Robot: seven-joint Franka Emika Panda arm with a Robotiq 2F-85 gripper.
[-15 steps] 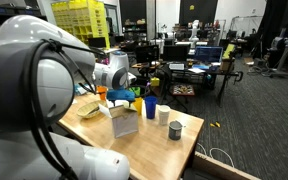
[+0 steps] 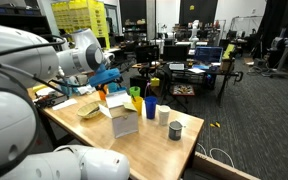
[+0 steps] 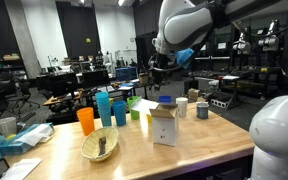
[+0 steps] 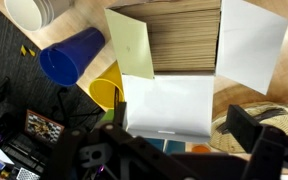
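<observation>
Below my gripper stands a small white cardboard box (image 4: 169,105), its flaps spread and brown corrugated cardboard showing inside. The fingers (image 4: 252,132) are wide apart at the lower edge of the wrist view, with nothing visible between them. In exterior view 1 the box (image 2: 124,122) is upright on the wooden table (image 2: 162,150), and the gripper (image 2: 104,78) hangs above and to the left of it. A blue cup (image 4: 72,56) and a yellow cup (image 4: 108,88) lie beside the box in the wrist view. The part of the box's inside under the flaps is hidden.
A woven basket (image 3: 100,145) sits to the left of the box in exterior view 2, with an orange cup (image 3: 86,121) behind it. White cup (image 2: 163,116) and grey can (image 2: 175,131) occupy the right side of the table. Its front right is bare.
The arm has risen, lifting the gripper up and to the left, away from the box. The box and cups look unmoved.
</observation>
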